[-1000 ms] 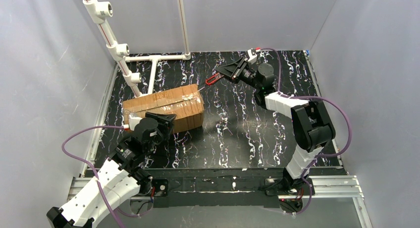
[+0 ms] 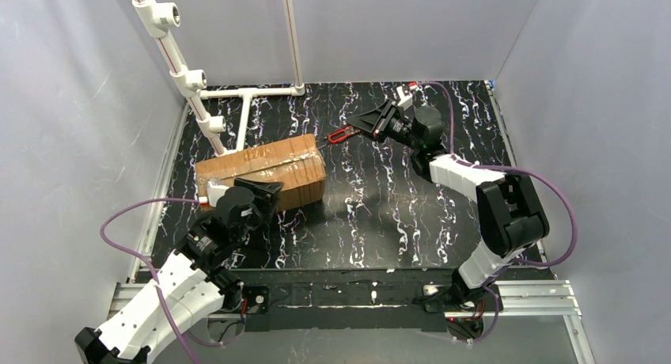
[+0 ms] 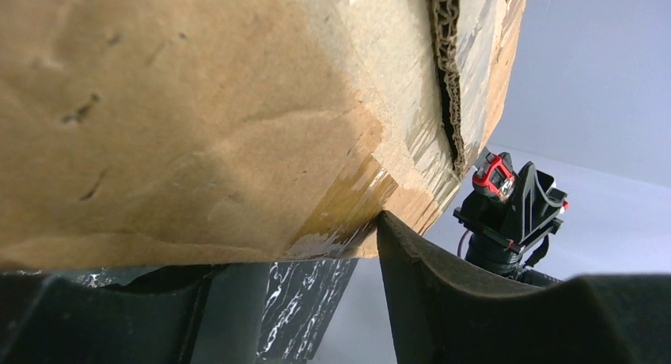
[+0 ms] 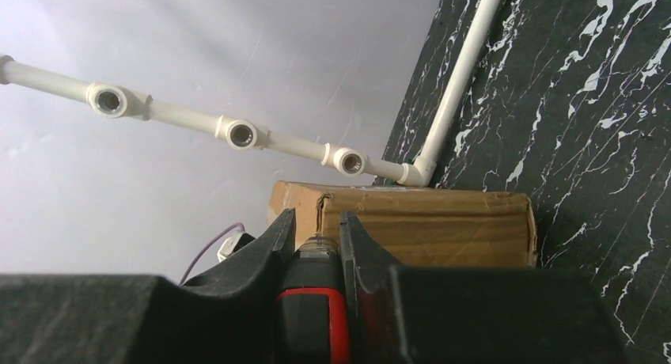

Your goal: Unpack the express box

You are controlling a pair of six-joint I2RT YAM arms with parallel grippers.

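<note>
The taped cardboard box (image 2: 281,166) lies left of centre on the marble table, seen close up in the left wrist view (image 3: 198,119), with a cut seam along its top. My left gripper is at the box's near side, fingers partly apart against its edge; whether cardboard is between them is unclear. My right gripper (image 2: 365,123) is shut on a red-and-black cutter tool (image 4: 312,316), held to the right of the box, its thin tip toward the box's right end.
A white pipe frame (image 2: 245,119) stands behind and left of the box, close to it. The marble table (image 2: 396,221) is clear at centre and front right. Grey walls surround the table.
My right arm has shifted slightly right and toward the front with the red tool in its gripper. The box and left gripper have barely moved.
</note>
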